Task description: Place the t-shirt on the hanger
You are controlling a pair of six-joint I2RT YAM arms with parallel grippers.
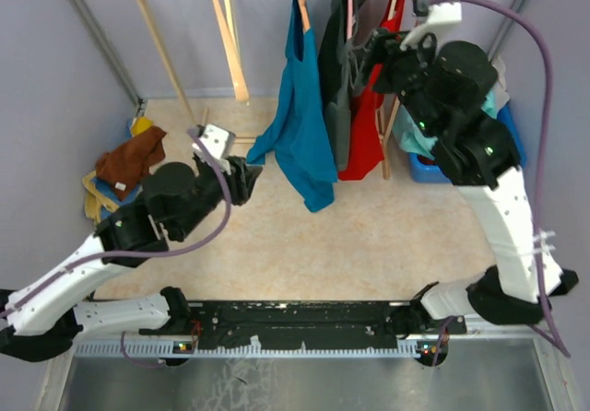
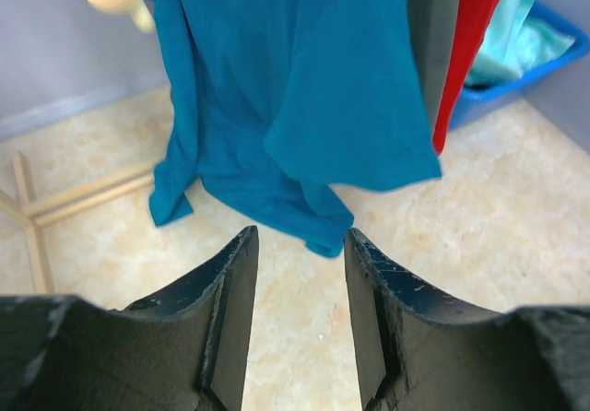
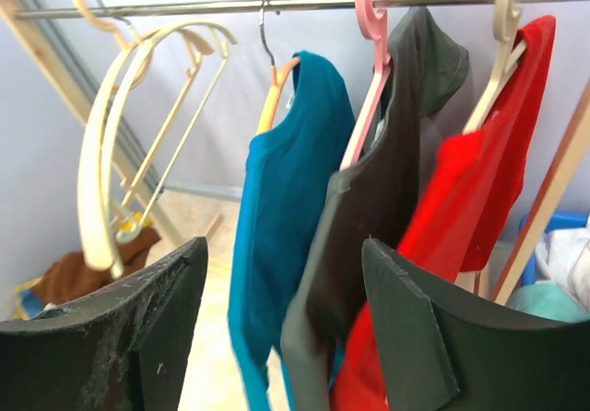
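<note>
A teal T-shirt [image 1: 304, 116] hangs from the rail on an orange-pink hanger [image 3: 275, 93], whose metal hook is over the bar in the right wrist view. My left gripper is partly open, with floor showing between its fingers; in the top view it stands just left of the shirt's lower part, apart from it. To the right of the shirt, my right gripper is partly open. The dark and red garments show behind its fingers, and I see nothing clamped. The shirt's lower part shows between the right fingers in the right wrist view.
Beside the shirt hang a dark grey garment [image 3: 369, 181] and a red garment [image 3: 461, 190]. Empty hangers [image 1: 230, 52] occupy the rail's left side. A blue bin [image 1: 427, 170] with cloth stands right, a cloth pile [image 1: 129, 162] left. The front floor is clear.
</note>
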